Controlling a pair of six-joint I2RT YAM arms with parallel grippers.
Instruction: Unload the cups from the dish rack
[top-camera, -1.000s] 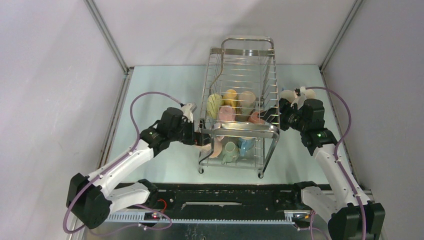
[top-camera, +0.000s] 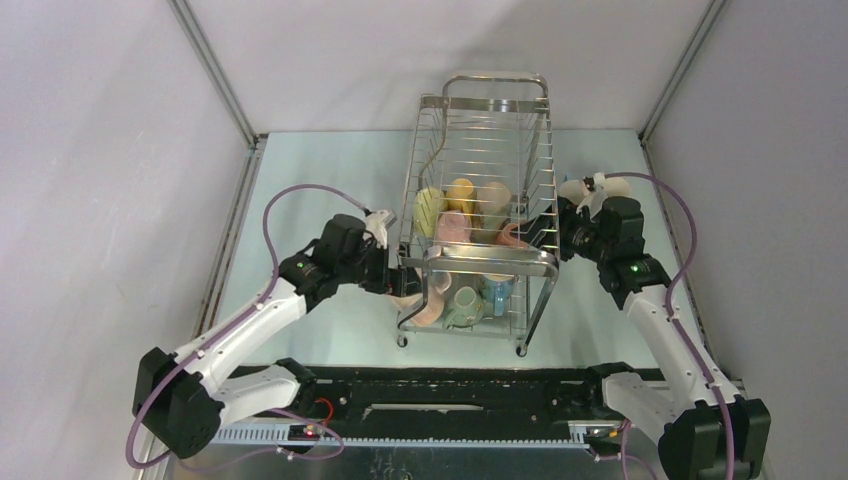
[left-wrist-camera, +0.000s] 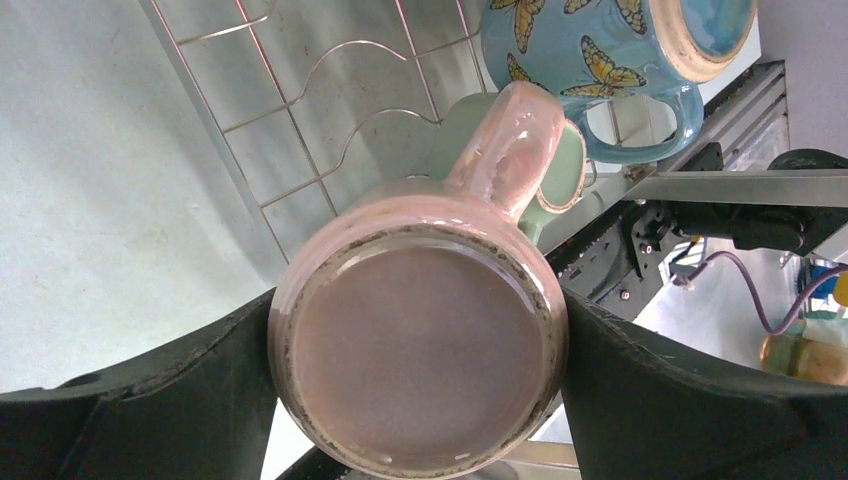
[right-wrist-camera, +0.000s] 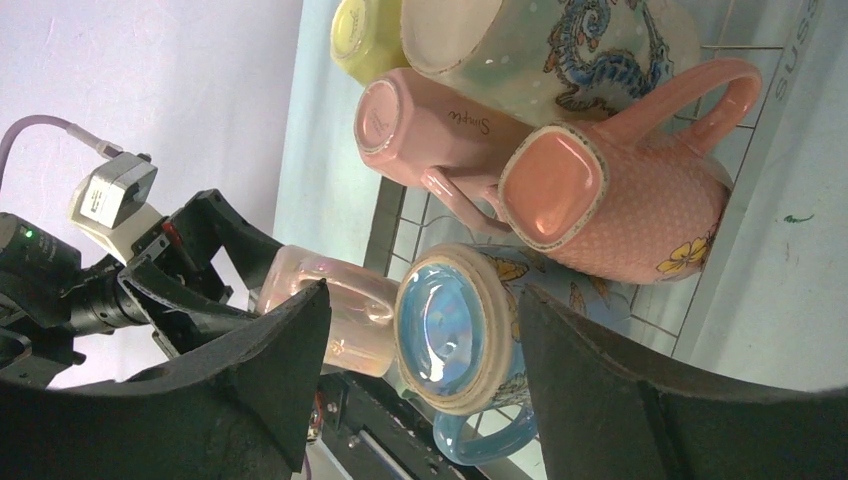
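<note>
The metal dish rack (top-camera: 480, 104) holds several cups. My left gripper is open around a pink cup (left-wrist-camera: 420, 355) low in the rack, its fingers at either side, seen bottom-on. A green mug (top-camera: 463, 310) and a blue butterfly mug (left-wrist-camera: 600, 60) lie beside it. My right gripper is open at the rack's right side, reaching toward the blue mug's base (right-wrist-camera: 445, 325) and a textured pink mug (right-wrist-camera: 640, 210). Another pink mug (right-wrist-camera: 430, 130), a dragon cup (right-wrist-camera: 540, 50) and a yellow cup (right-wrist-camera: 365, 35) lie above these.
The table (top-camera: 320, 170) is clear left of the rack. Some white cups (top-camera: 575, 190) are partly visible behind the right arm at the right. Walls border the table at the back and sides.
The arms have moved very slightly. The green and blue mugs in the lower rack sit a little further right and lower in the top view than a second ago.
</note>
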